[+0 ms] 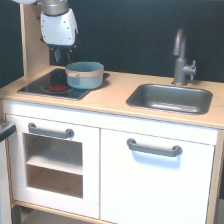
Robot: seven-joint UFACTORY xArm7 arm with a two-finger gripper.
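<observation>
A blue-grey pot (85, 78) stands upright at the right edge of the black stove top (45, 86), in the rear left part of the wooden counter. My gripper (59, 54) points down from the upper left, above the stove and a little left of the pot. Its dark fingers are small and blend into the dark wall, so how they stand and whether they touch the pot is unclear.
A metal sink (170, 98) with a dark faucet (181, 58) occupies the counter's right side. Bare counter (112, 90) lies between pot and sink. Below are an oven front (52, 165) and a white cabinet door (150, 180).
</observation>
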